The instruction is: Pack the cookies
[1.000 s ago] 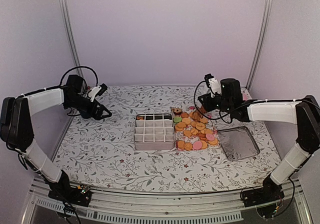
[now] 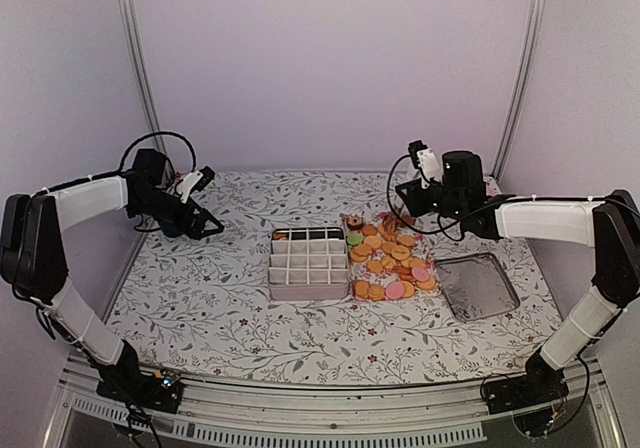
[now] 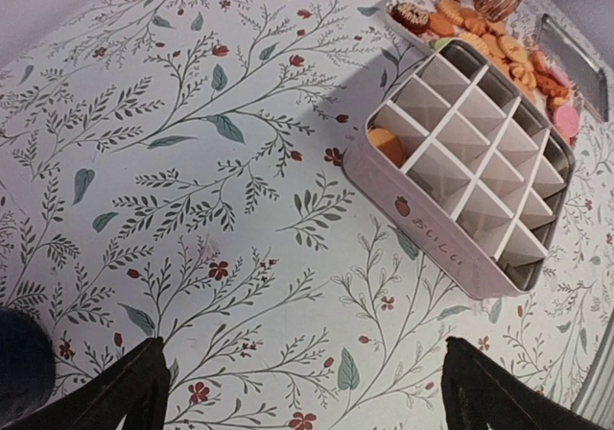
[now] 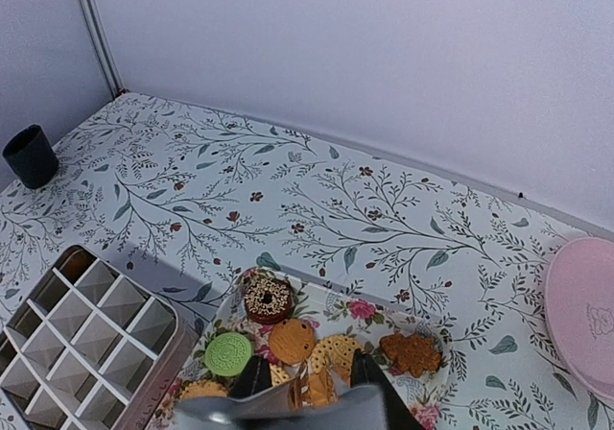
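A pink box [image 2: 309,293] with white dividers stands mid-table; an orange-brown cookie [image 3: 388,147] lies in one corner compartment. To its right, many cookies [image 2: 390,258] cover a flowered tray, among them a green round cookie [image 4: 228,354] and a brown seeded ring [image 4: 268,298]. Above the tray's back part, my right gripper [image 2: 405,198] is shut on a metal utensil [image 3: 499,0], whose head hangs over the cookies. Whether that head grips a cookie cannot be made out. Far left, my left gripper [image 2: 212,205] stands open and empty above bare tablecloth.
An empty metal tray [image 2: 480,288] lies right of the cookies. A pink plate [image 4: 580,320] rests at the back right, and a dark cup [image 4: 32,156] at the back left. Between the cup and the box the cloth is free.
My right gripper has risen slightly and shifted a little toward the back, with the utensil. The left arm and the box look the same.
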